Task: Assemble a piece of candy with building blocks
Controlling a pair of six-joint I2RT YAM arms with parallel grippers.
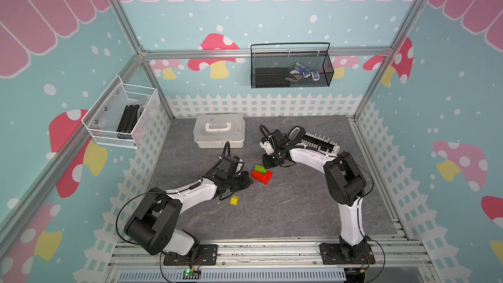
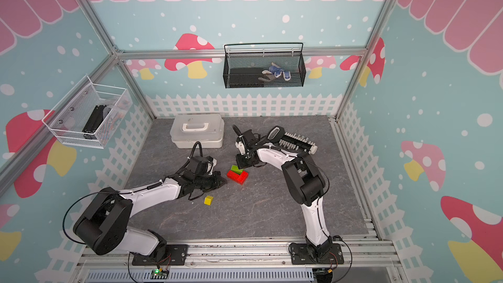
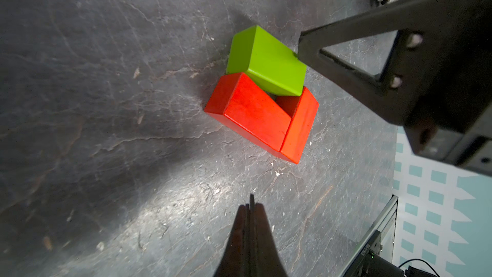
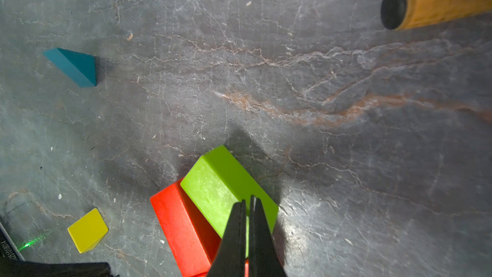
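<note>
A green block (image 3: pixel 276 64) rests against two red blocks: a longer one (image 3: pixel 256 112) along its side and another (image 3: pixel 301 125) at its end, set in an L. A gap shows between the green block and part of the red. My right gripper is shut over the green block's edge, nothing between its fingers; whether it touches cannot be told. To the left of the cluster, my left gripper is shut and empty above bare table. In the right wrist view, a yellow block (image 4: pixel 88 229) and a teal wedge (image 4: pixel 77 66) lie apart on the table.
A lidded clear box (image 1: pixel 219 131) stands at the back left. A rack of metal sockets lies behind the right arm. Near the back, an orange rod with a black end (image 4: pixel 435 0) shows in the right wrist view. The front table is clear but for the small yellow block.
</note>
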